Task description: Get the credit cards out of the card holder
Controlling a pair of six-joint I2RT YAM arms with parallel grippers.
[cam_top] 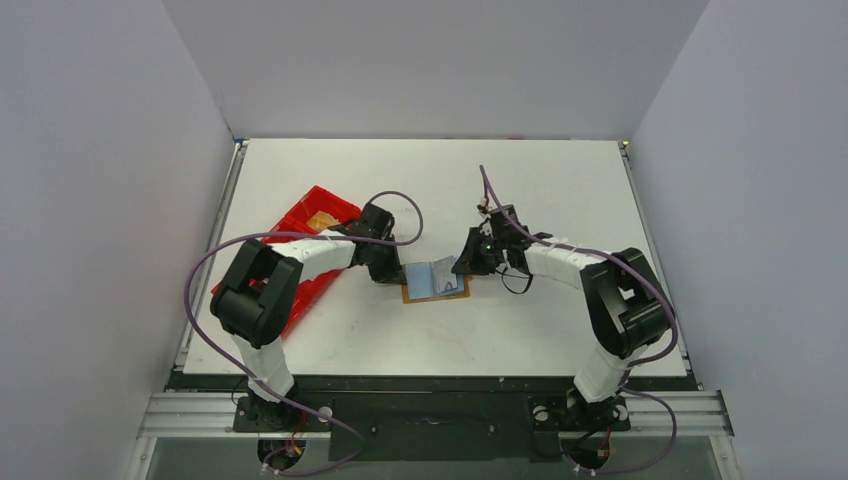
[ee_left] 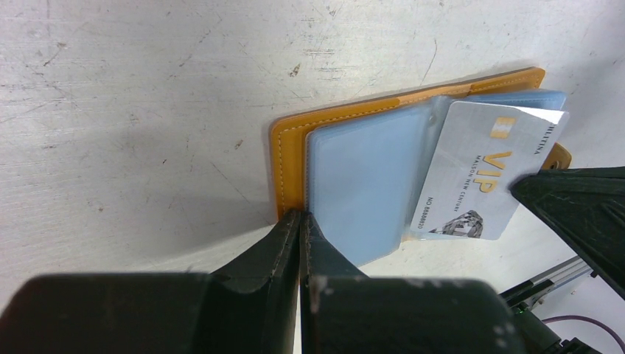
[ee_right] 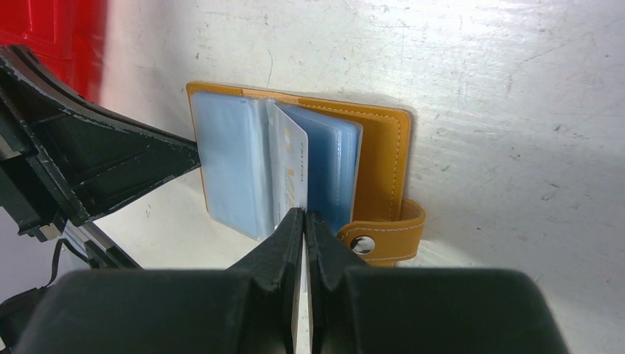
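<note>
The open card holder [cam_top: 421, 285] has a tan leather cover [ee_left: 292, 158] and light-blue plastic sleeves [ee_left: 361, 177]; it lies on the table between the arms. At its left edge my left gripper is shut, the edge of the holder caught between its fingers. A silver VIP credit card [ee_left: 490, 173] has its right-hand long edge pinched by my right gripper, which is shut on it. The card is tilted up over the sleeves, its left edge near the middle fold. Whether other cards sit in the sleeves I cannot tell.
A red compartmented tray [cam_top: 318, 196] stands left, under and behind the left arm, with a tan item [cam_top: 322, 221] inside. Purple cables [cam_top: 200, 262] loop over both arms. The table [cam_top: 550, 200] is bare at the back, front and right.
</note>
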